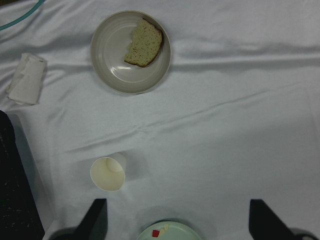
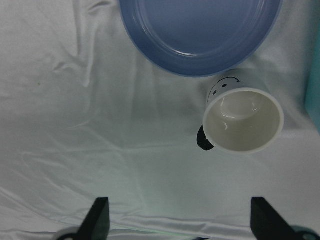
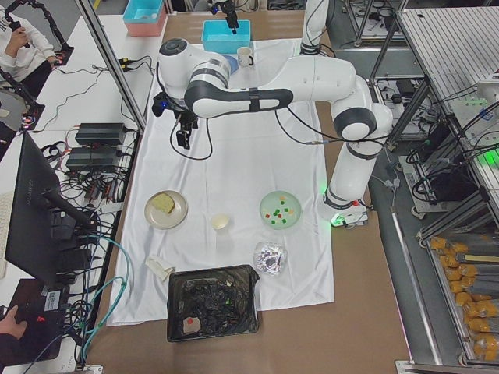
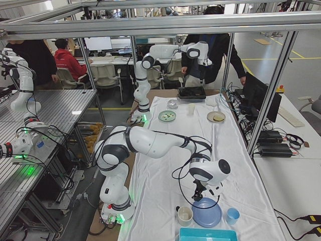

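Note:
My left gripper is open above the white cloth, with a plate (image 1: 107, 60) holding a bread slice (image 1: 144, 42), a paper cup (image 1: 107, 172), a folded napkin (image 1: 27, 80) and a green plate (image 1: 170, 232) with small coloured pieces below it. My right gripper hangs open over the other end of the table, above a white mug (image 2: 242, 122) with a black handle, beside a blue plate (image 2: 195, 30). Neither gripper has anything between its fingers.
A black lined bin (image 3: 212, 304) and a foil bowl (image 3: 270, 258) sit at one end. A teal container (image 4: 207, 234) and a blue cup (image 4: 232, 216) are at the other. The middle of the cloth is clear.

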